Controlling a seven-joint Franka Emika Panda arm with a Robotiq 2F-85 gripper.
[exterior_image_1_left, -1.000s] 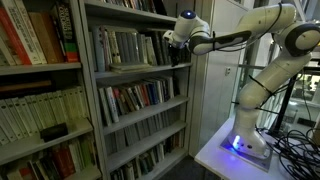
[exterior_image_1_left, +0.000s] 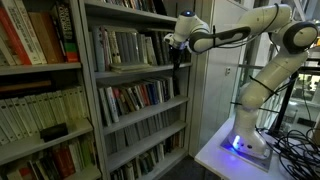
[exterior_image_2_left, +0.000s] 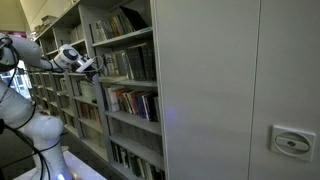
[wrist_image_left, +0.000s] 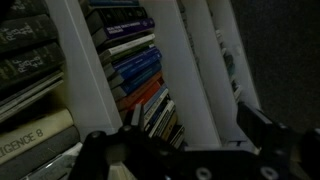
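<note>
My gripper is open, and nothing shows between its dark fingers. In exterior view 1 the gripper (exterior_image_1_left: 177, 62) hangs in front of the tall grey bookcase, near the right end of an upper shelf. Exterior view 2 has the gripper (exterior_image_2_left: 93, 69) close to the shelf fronts. Standing books with coloured spines (wrist_image_left: 140, 65) fill a shelf in the wrist view, which is tilted. A thick pale book (wrist_image_left: 35, 137) and dark volumes (wrist_image_left: 28, 45) are at its left.
Grey shelf boards (exterior_image_1_left: 140, 117) and uprights stand close to the arm. A white table (exterior_image_1_left: 225, 160) carries the robot base (exterior_image_1_left: 250, 140). Beside the bookcase, a large pale panel (exterior_image_2_left: 210, 90) fills the right of exterior view 2.
In exterior view 1 the gripper has shifted slightly, its fingers now pointing more downward than a second ago. The books and shelves look the same.
</note>
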